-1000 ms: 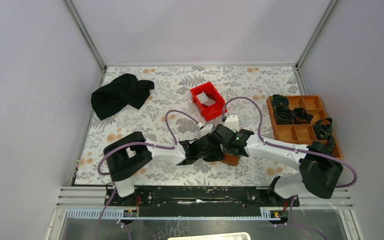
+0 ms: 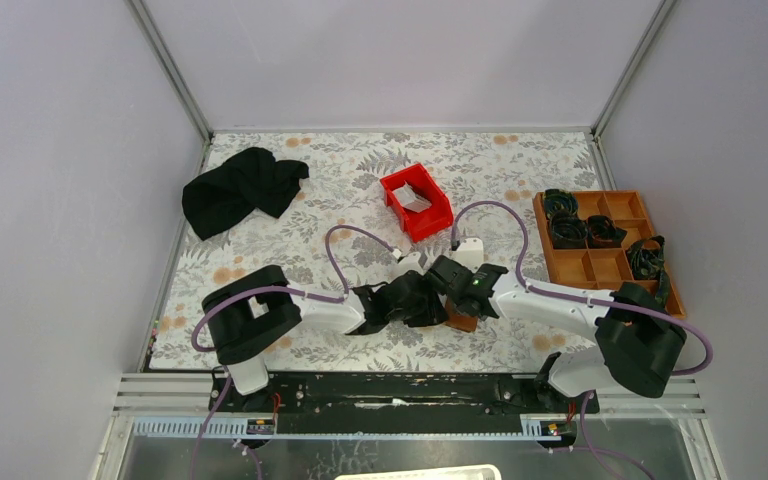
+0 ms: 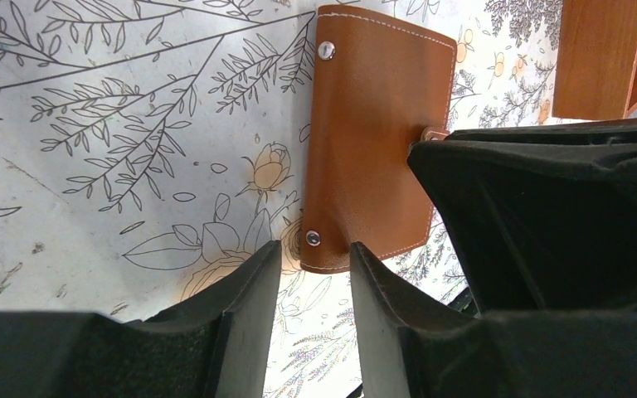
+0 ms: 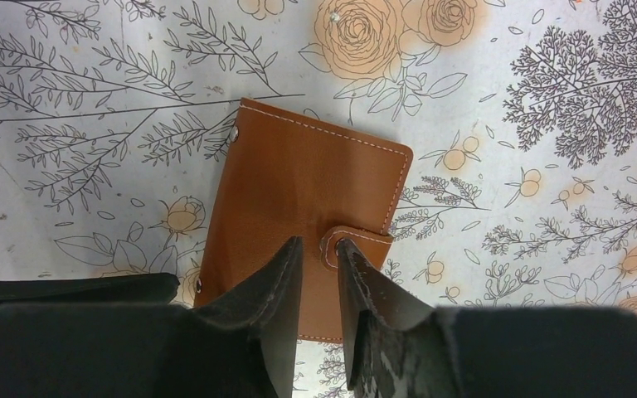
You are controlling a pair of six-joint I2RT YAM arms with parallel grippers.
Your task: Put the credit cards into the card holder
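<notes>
The brown leather card holder (image 2: 461, 318) lies on the patterned table, its snap tab at the right side. In the left wrist view, my left gripper is part open at the lower spine edge of the holder (image 3: 373, 124), by a rivet. In the right wrist view, my right gripper has its fingertips apart over the snap tab (image 4: 357, 249) of the holder (image 4: 282, 182). In the top view both wrists nearly cover the holder. I cannot pick out any credit cards with certainty.
A red box (image 2: 396, 183) with pale flat items inside stands at the back centre. A wooden organizer (image 2: 603, 265) with dark coils is at the right, a black cloth (image 2: 240, 190) at the back left. The table's left middle is clear.
Both wrists have moved slightly toward the front of the table over the last second, still close together over the holder. The red box and other objects are unchanged.
</notes>
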